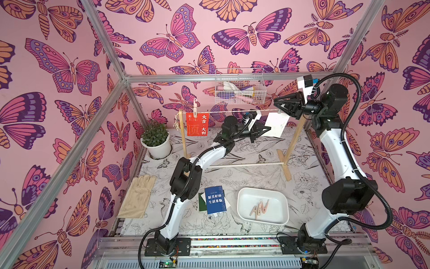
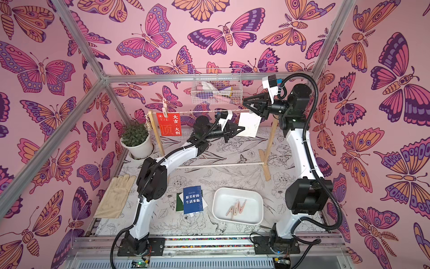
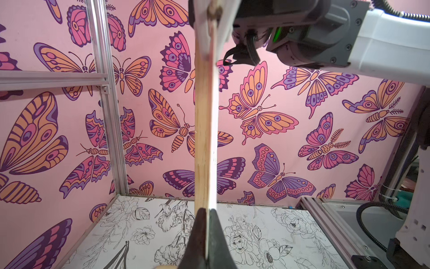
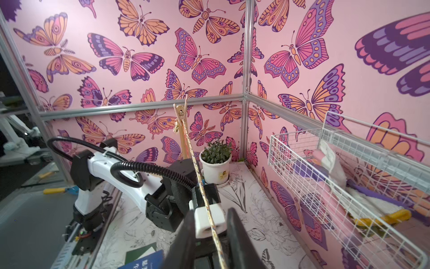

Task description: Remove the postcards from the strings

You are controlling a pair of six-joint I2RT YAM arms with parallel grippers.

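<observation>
A white postcard (image 1: 277,124) hangs at the right end of the string (image 4: 200,179). My left gripper (image 1: 267,130) is shut on its lower left edge; in the left wrist view the card appears edge-on between the fingers. At the card's top, my right gripper has its fingers apart, with the string passing between them. Whether a clothespin sits there cannot be made out clearly. A red postcard (image 1: 197,124) hangs at the string's left end under a clothespin (image 1: 194,108).
Several postcards, a blue one (image 1: 215,200) uppermost, lie stacked on the table. Beside them a white tray (image 1: 280,192) holds several clothespins (image 1: 259,208). A wire basket (image 1: 240,94) hangs behind the string. Wooden posts (image 1: 293,141) hold the string. A potted plant (image 1: 155,139) stands at left.
</observation>
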